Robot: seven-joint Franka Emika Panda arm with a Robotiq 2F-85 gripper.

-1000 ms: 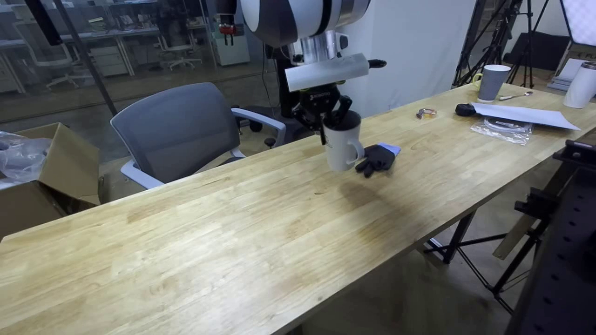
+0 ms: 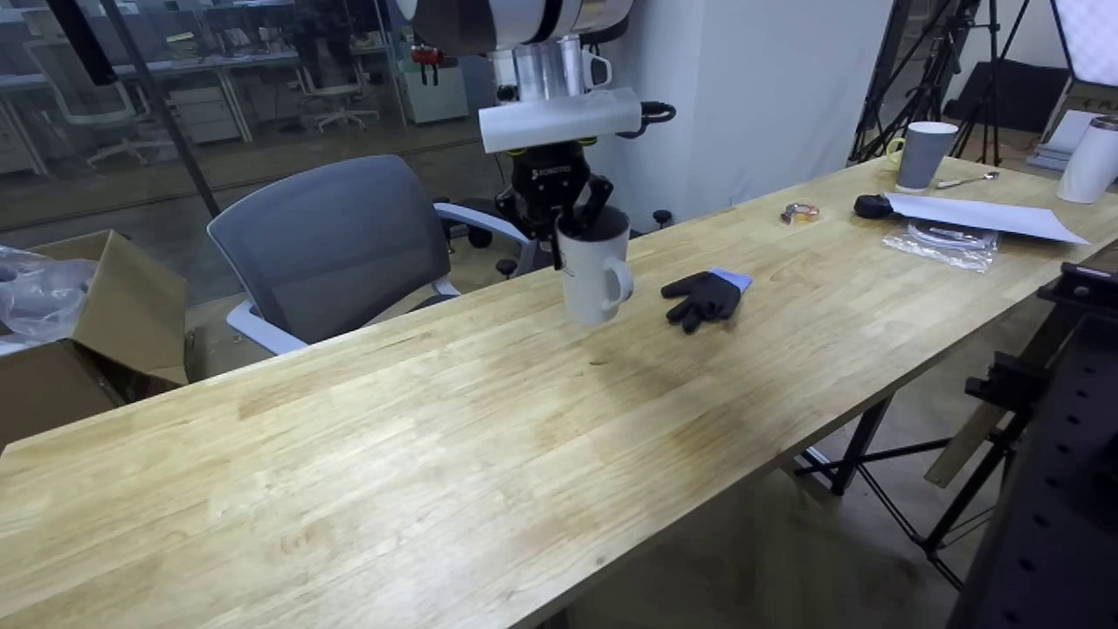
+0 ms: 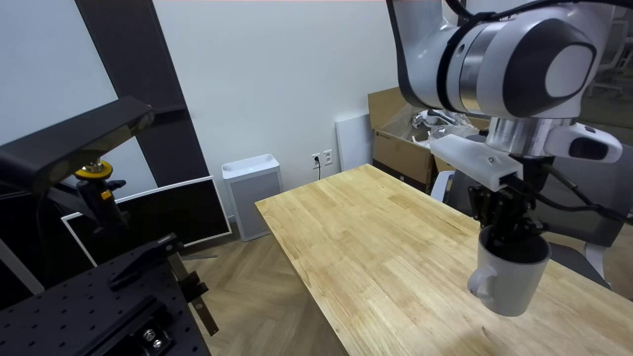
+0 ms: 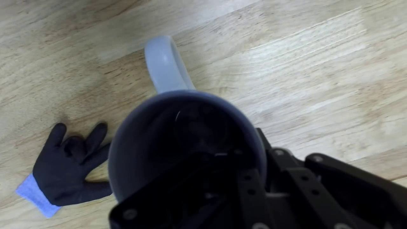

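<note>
A white mug (image 2: 592,281) hangs upright, apparently a little above the wooden table (image 2: 419,451), toward its back edge. My gripper (image 2: 576,225) is shut on the mug's wall at the rim, one finger inside and the other outside. Seen from the second exterior view, the mug (image 3: 511,279) has its handle turned to the left, and my gripper (image 3: 504,234) comes down into its mouth. The wrist view looks into the dark inside of the mug (image 4: 126,149); its handle (image 4: 166,65) points up in the picture and is free of my fingers.
A black glove (image 2: 702,298) with a blue cuff lies beside the mug. Farther off stand a grey cup (image 2: 926,157), a paper sheet (image 2: 985,217) and a white tumbler (image 2: 1092,162). A chair (image 2: 330,246) faces the table. The table's near half is clear.
My gripper and the mug have moved left in exterior view 1, away from the glove, which now shows fully. The grip on the mug stays the same.
</note>
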